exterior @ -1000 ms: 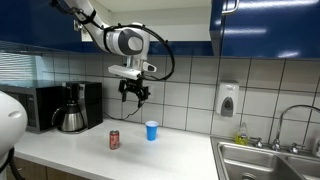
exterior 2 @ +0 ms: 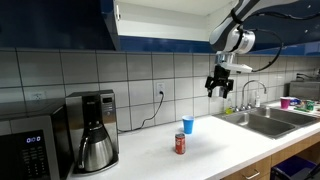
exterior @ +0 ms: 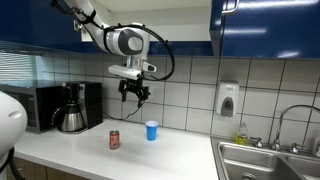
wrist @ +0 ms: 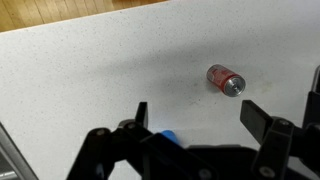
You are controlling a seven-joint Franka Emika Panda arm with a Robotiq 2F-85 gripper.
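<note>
A small red can (exterior: 114,140) stands upright on the white counter, and a blue cup (exterior: 151,131) is farther back, to its right. My gripper (exterior: 134,98) hangs well above the counter, pointing down and touching neither one. In the wrist view the fingers of my gripper are spread wide, with counter and a bit of the blue cup showing between them. There the can (wrist: 226,80) shows beyond the right finger, while the cup (wrist: 170,135) is mostly hidden behind the gripper.
A coffee maker with a steel carafe (exterior 2: 97,148) and a microwave (exterior 2: 33,150) stand at one end of the counter. At the other end is a sink (exterior: 252,160), with a soap bottle (exterior: 242,133) behind it. Bare counter (exterior: 180,150) lies between the can and the sink.
</note>
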